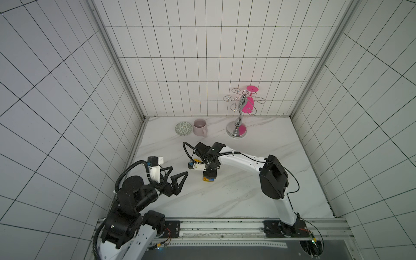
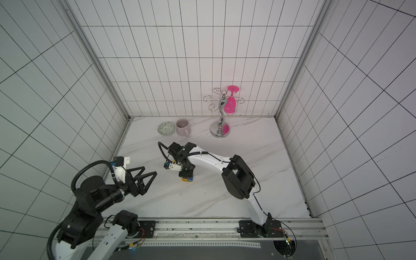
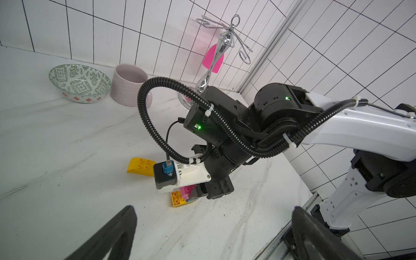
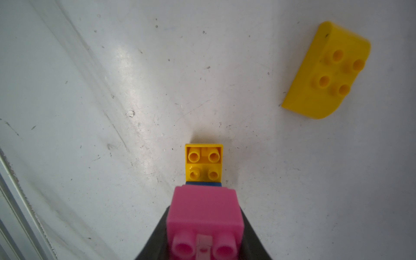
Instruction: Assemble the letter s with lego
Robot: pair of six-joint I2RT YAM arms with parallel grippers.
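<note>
A pink brick (image 4: 204,208) fills the fingers of my right gripper, which is shut on it. Just past it in the right wrist view, a yellow brick (image 4: 203,163) lies on the table with a strip of blue brick (image 4: 203,183) at its near side. How far the pink brick sits above or on these is hard to tell, since it covers the rest. A separate yellow brick with rounded ends (image 4: 325,71) lies apart, studs up. My left gripper (image 1: 176,178) hangs open at the left, empty.
A patterned bowl (image 1: 183,128), a mug (image 1: 199,128) and a metal stand (image 1: 236,129) with a pink cup (image 1: 248,104) line the back. Table on the right is clear, apart from the right arm (image 1: 242,161) reaching across it.
</note>
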